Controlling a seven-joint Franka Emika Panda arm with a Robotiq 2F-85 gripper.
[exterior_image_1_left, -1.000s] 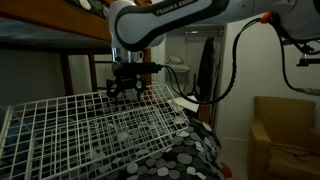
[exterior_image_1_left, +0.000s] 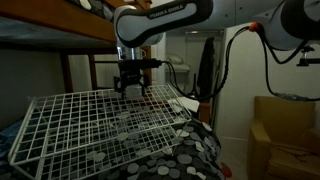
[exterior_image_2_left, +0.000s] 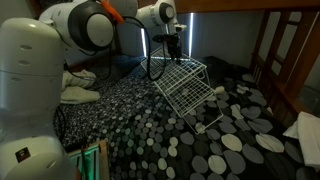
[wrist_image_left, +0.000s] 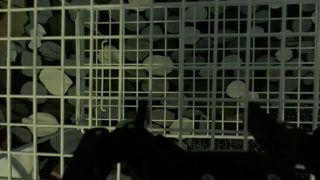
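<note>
A white wire rack (exterior_image_1_left: 85, 125) with a square grid spreads over the spotted bedding in exterior view 1. It looks tilted in exterior view 2, where the rack (exterior_image_2_left: 190, 92) reaches from the arm's end toward the middle of the bed. My gripper (exterior_image_1_left: 128, 92) points down over the rack's far side. In the wrist view, the dark fingers of the gripper stand wide apart, with grid wires visible behind the gap. Whether a fingertip touches the wires is not clear. Two overlapping grid layers show in the wrist view.
Dark bedding (exterior_image_2_left: 150, 145) with grey and white spots lies all around the rack. A wooden bunk frame (exterior_image_2_left: 290, 55) rises beside the bed. A yellow armchair (exterior_image_1_left: 284, 138) stands at the right. A cable (exterior_image_1_left: 262, 60) loops under the arm.
In exterior view 1 the rack's left edge has shifted to the right and its outline has changed. The gripper has moved slightly to the right.
</note>
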